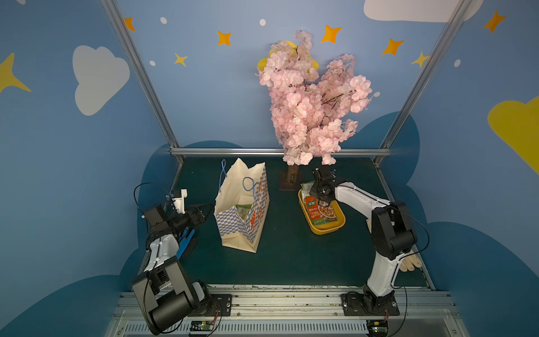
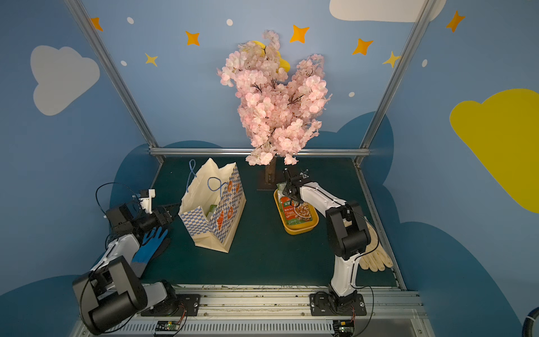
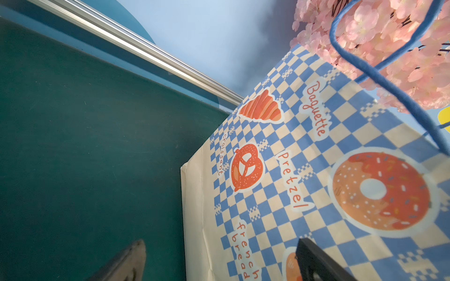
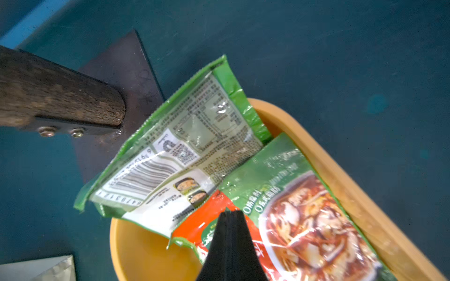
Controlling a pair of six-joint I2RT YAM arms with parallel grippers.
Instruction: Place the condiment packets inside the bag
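Note:
In the top left view a paper bag (image 1: 241, 238) with blue checks stands upright, its mouth spread. A green packet (image 1: 243, 210) lies inside. On the right, a yellow basket (image 1: 325, 229) holds a red-and-green packet (image 4: 300, 206) with a food picture. A second, green-edged packet (image 4: 187, 145) lies back side up, leaning over the basket's far end. My right gripper is shut with nothing between its fingers, which appear in front of the red-and-green packet's edge. Beside the bag's left side, my left gripper is open and empty.
Behind the basket stands a pink blossom tree, its trunk (image 4: 61, 89) on a dark base plate (image 4: 117, 79). Blue gloves (image 2: 150, 247) lie at left, cream gloves (image 2: 375, 255) at right. Bare table separates bag and basket.

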